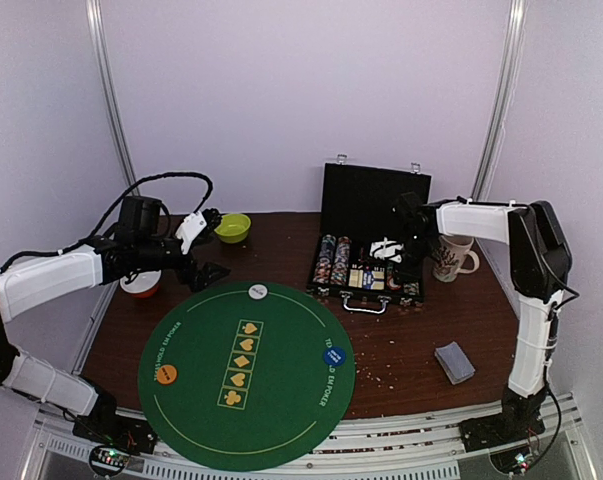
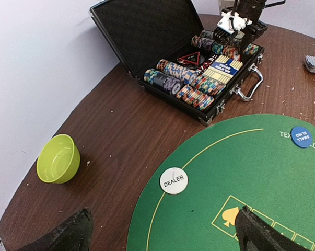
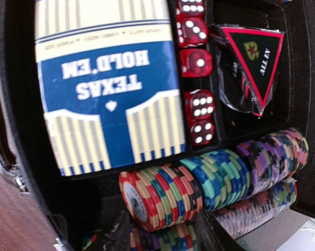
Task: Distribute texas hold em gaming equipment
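Note:
The black chip case [image 1: 373, 200] stands open at the back right, with chip rows, a blue and cream card pack [image 3: 113, 91] and red dice [image 3: 200, 104] inside. My right gripper is down over a chip row [image 3: 162, 196] with red, cream and black chips. Its fingers [image 3: 115, 235] are spread at either end of that stretch; whether they touch it cannot be made out. At the left, my left gripper hangs open and empty by the green poker mat [image 1: 291, 380]. The white dealer button [image 2: 174, 181] and blue small blind button [image 2: 302, 137] lie on the mat.
An orange button [image 1: 166, 374] is on the mat's left side. A card deck [image 1: 454, 362] lies at the right, and a mug [image 1: 449, 260] stands beside the case. A lime bowl [image 2: 58, 159] and a white bowl [image 1: 141, 284] sit at the back left.

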